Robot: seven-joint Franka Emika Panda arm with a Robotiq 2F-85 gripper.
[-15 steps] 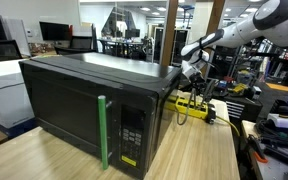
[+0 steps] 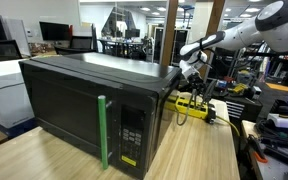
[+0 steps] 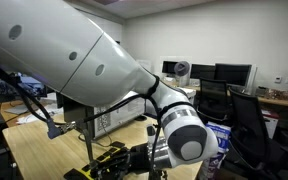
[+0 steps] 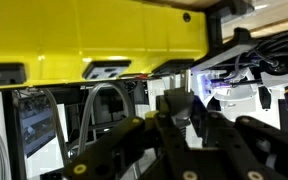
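Note:
At the far end of the table, beyond the microwave, my gripper (image 2: 192,94) is low over a yellow object (image 2: 190,108) with black parts. The wrist view has the yellow object (image 4: 104,42) filling much of the upper picture, its edge close to my gripper. The fingers stand part open, and a black plug with metal prongs is between them there. The second exterior view shows yellow parts (image 3: 112,155) under the white arm, which covers much of that area.
A large black microwave (image 2: 79,95) with a green handle (image 2: 102,130) takes up most of the near table. Bare wood (image 2: 189,155) lies to its right. Black office chairs (image 3: 249,125) stand beyond the arm. Dark cables (image 4: 274,45) show near the yellow object.
The arm and gripper hold almost the same place at the far end of the table, with at most a slight shift. The microwave and yellow object look unmoved.

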